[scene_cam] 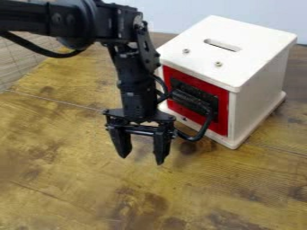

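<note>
My black gripper [142,145] hangs above the wooden floor, in front and to the left of a white box [258,81]. Its two fingers point down and stand apart, with nothing between them. The box has a sloped top with a slot and two small fittings, and a red front panel [179,113] with a black part on it, partly hidden behind a cable from my arm.
The wooden surface [84,184] is clear in the foreground and to the left. A pale wall stands behind the box, and a lighter mesh or grid edge shows at the far left.
</note>
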